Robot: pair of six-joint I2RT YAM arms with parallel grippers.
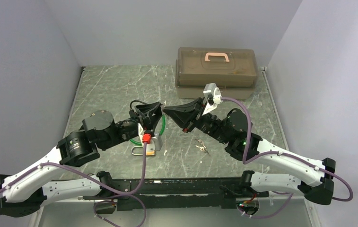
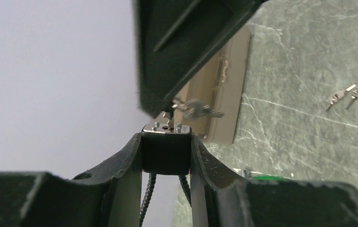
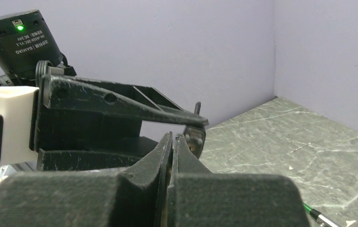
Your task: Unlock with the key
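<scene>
In the left wrist view my left gripper holds a small black lock body [image 2: 166,150] with a metal plate on top between its fingers. A small key [image 2: 196,109] with metal pieces hangs just above that plate, beside the dark finger of my right gripper. From the top view the two grippers [image 1: 165,110] meet at the middle. In the right wrist view my right gripper is shut; whether the key is between its tips is hard to tell.
A brown toolbox [image 1: 216,73] stands at the back right. A padlock [image 1: 144,150], a green loop [image 1: 163,124] and loose keys [image 1: 203,147] lie on the marble table. The front right of the table is mostly clear.
</scene>
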